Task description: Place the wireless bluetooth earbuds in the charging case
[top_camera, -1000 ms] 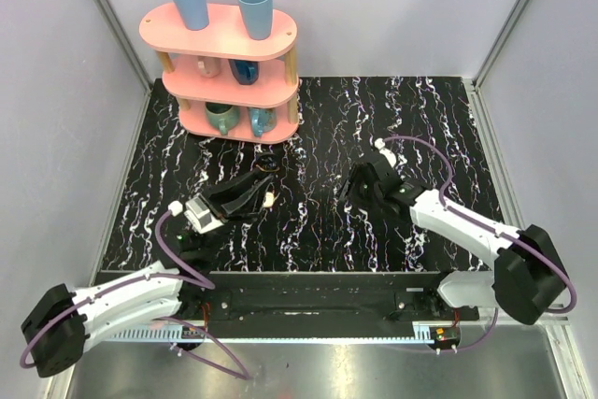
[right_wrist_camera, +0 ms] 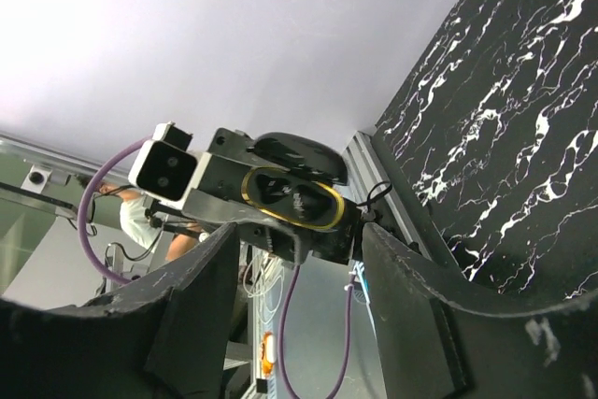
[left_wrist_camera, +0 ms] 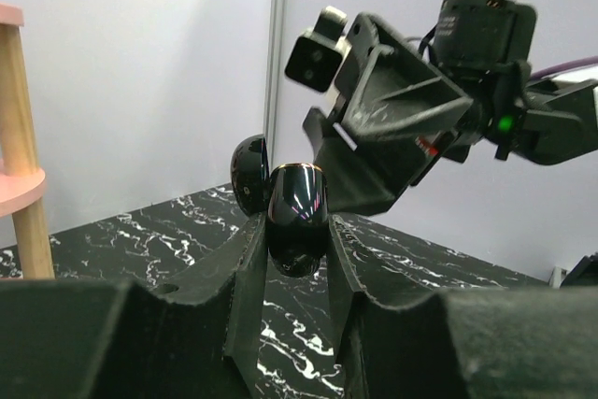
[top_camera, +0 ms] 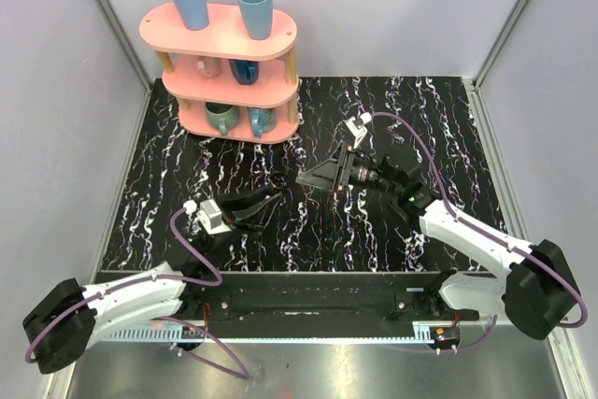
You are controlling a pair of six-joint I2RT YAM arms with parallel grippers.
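Observation:
The black glossy charging case (left_wrist_camera: 297, 217) is held in my left gripper (top_camera: 272, 192), which is shut on it; its lid (right_wrist_camera: 299, 156) stands open, and a gold rim circles the inner tray (right_wrist_camera: 290, 195). My right gripper (top_camera: 313, 175) hangs just right of the case, fingers (right_wrist_camera: 177, 315) apart and pointed at it. In the right wrist view the case lies beyond the gap between these fingers, with nothing visible between them. I cannot tell whether earbuds sit in the tray.
A pink three-tier shelf (top_camera: 217, 33) with cups and mugs stands at the back left. The dark marble table (top_camera: 402, 109) is otherwise largely clear around both arms. Pale walls close in the sides and back.
My right gripper has moved left toward the case and turned to face it. My left gripper has shifted slightly right with the case in it.

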